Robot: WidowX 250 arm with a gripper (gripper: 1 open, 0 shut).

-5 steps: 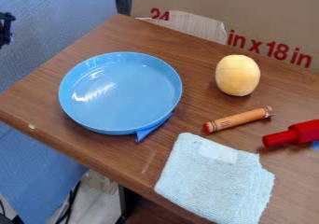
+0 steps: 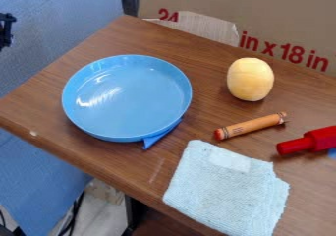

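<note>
A blue plate (image 2: 126, 94) rests on the wooden table (image 2: 79, 161), with a blue pointed piece poking out from beneath its lower right rim. To its right are a pale yellow round object (image 2: 250, 79) and an orange cylinder (image 2: 251, 125) lying on its side. A red rolling-pin-like object (image 2: 312, 142) lies at the right edge. A light blue folded cloth (image 2: 223, 189) lies at the front right. A small dark part, possibly my gripper, shows at the far left edge, too cut off to tell its state.
A cardboard box (image 2: 262, 14) stands behind the table. Blue padding (image 2: 39, 73) and cables lie beyond the table's left edge. Bare wood shows around the plate and between the objects.
</note>
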